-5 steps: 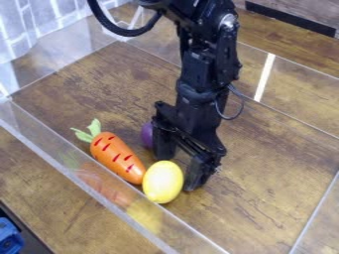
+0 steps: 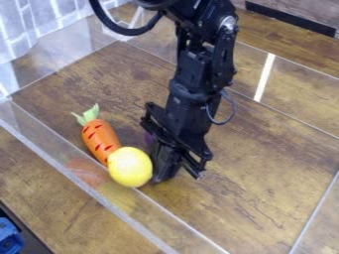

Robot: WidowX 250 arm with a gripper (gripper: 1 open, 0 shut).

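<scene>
My black gripper [image 2: 162,159] is down on the wooden floor of the tray in the middle of the camera view, its fingertips just right of a yellow egg-shaped toy [image 2: 130,169]. An orange carrot toy [image 2: 101,139] with a pale green top lies to the left, touching or close behind the yellow toy. A small purple piece [image 2: 151,139] is mostly hidden behind the gripper. The gripper looks shut; I see nothing clearly between its fingers.
A clear plastic wall [image 2: 54,147] runs along the left side, with a blue object [image 2: 8,238] outside it at bottom left. The floor to the right and back left is bare.
The gripper has moved left, and the yellow toy and carrot have shifted left and up in the view. The purple piece has become more hidden.
</scene>
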